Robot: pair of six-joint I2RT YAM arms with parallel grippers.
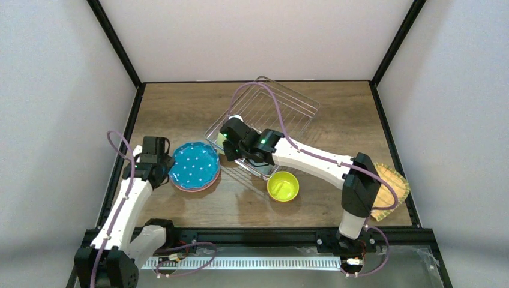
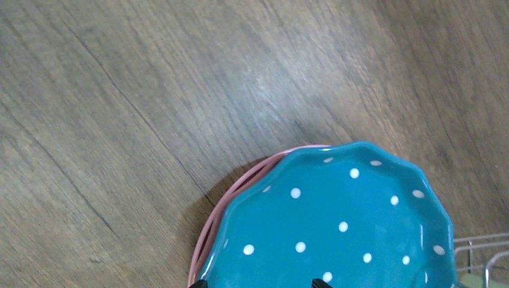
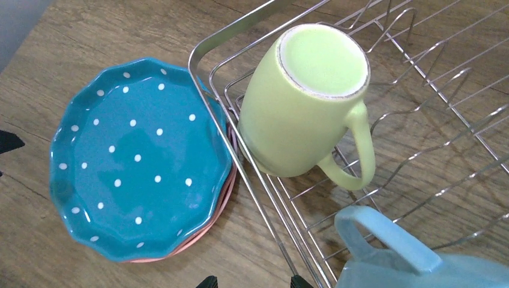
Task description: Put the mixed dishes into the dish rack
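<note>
A blue dotted plate with a wavy rim (image 1: 194, 165) lies on top of pink dishware (image 2: 207, 240), left of the wire dish rack (image 1: 296, 106). Upside down in the rack's near corner stands a green mug (image 3: 300, 114), with a light blue mug (image 3: 414, 258) beside it. My left gripper (image 1: 174, 162) is at the plate's left edge; in the left wrist view its open fingertips (image 2: 320, 283) reach over the plate. Between plate and rack hovers my right gripper, its fingers apart with nothing between them. The yellow bowl (image 1: 283, 186) sits by the rack's front corner.
A yellowish cloth or mat (image 1: 390, 187) lies at the right edge, partly behind the right arm. My right arm spans the rack's front part and hides much of the mugs from above. The table's back left is clear.
</note>
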